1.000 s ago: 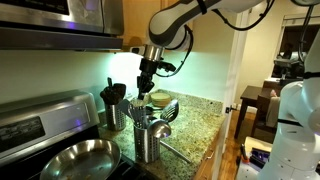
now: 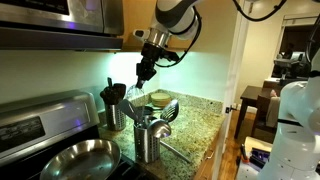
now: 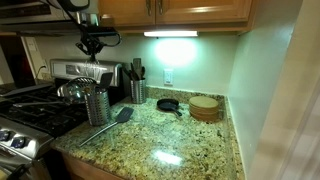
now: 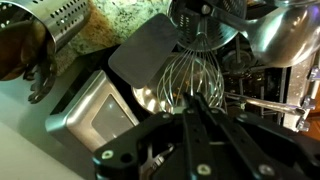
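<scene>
In the wrist view, a wire whisk [image 4: 192, 75] lies just beyond the tips of my gripper, its loops overlapping them in the picture. Whether the fingers hold any wire cannot be made out. Exterior view 1 has my gripper [image 2: 147, 76] above a perforated metal canister [image 2: 147, 147] full of utensils. A dark flat spatula [image 4: 143, 50] and a shiny ladle [image 4: 280, 38] are close to the whisk in the wrist view. The other exterior view shows the gripper [image 3: 97, 43] high over the canister [image 3: 97, 105].
A second utensil canister [image 3: 138, 91] stands behind, by the wall. On the stove sits a steel pan [image 2: 82, 163]. A black spatula [image 3: 124, 115] lies on the counter beside the near canister. A small black skillet [image 3: 168, 105] and stacked tan dishes [image 3: 205, 108] stand farther right; the front counter is clear.
My gripper has risen from close above the utensils, with a slight shift, over the last second. The canisters and pan have stayed in place.
</scene>
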